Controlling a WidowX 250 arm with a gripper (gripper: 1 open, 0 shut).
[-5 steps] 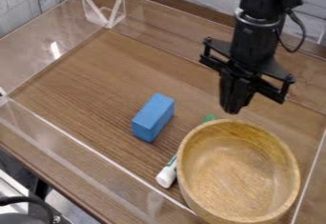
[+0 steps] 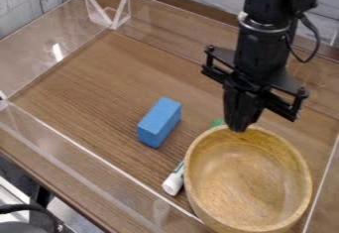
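Note:
My black gripper (image 2: 239, 113) points down over the back rim of a yellow oval bowl (image 2: 252, 192), its fingertips shut with nothing seen between them. A blue block (image 2: 159, 121) lies to the left on the wooden tray floor. A white tube-like object (image 2: 173, 180) lies against the bowl's left side. A small green item (image 2: 216, 124) is partly hidden behind the bowl's rim, beside my gripper.
The wooden floor (image 2: 93, 88) is otherwise clear at the left and back. Clear plastic walls run along the left and front edges, with a white bracket at the back left.
The arm and gripper have moved a little toward the camera and down in the picture, closer over the bowl's back rim. The objects on the floor have not visibly moved.

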